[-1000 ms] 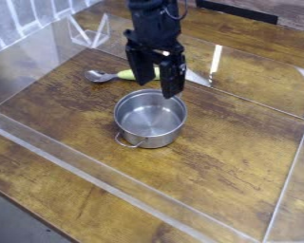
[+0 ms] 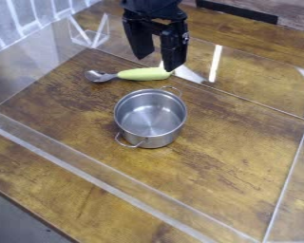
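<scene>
The black gripper point(image 2: 155, 47) hangs high at the top centre of the camera view, open, with nothing seen between its fingers. Below it lies a spoon with a pale yellow-green handle, its silver bowl at the left end. A steel pot point(image 2: 151, 119) with wire handles stands empty on the wooden table point(image 2: 218, 161), nearer the viewer than the spoon.
Clear plastic walls point(image 2: 66, 157) border the wooden work area on several sides. The table to the right of the pot and in front of it is clear. A grey wall with white lines shows at the top left.
The gripper has moved up and back, away from above the pot, uncovering more of the spoon. The pot and spoon stay where they were.
</scene>
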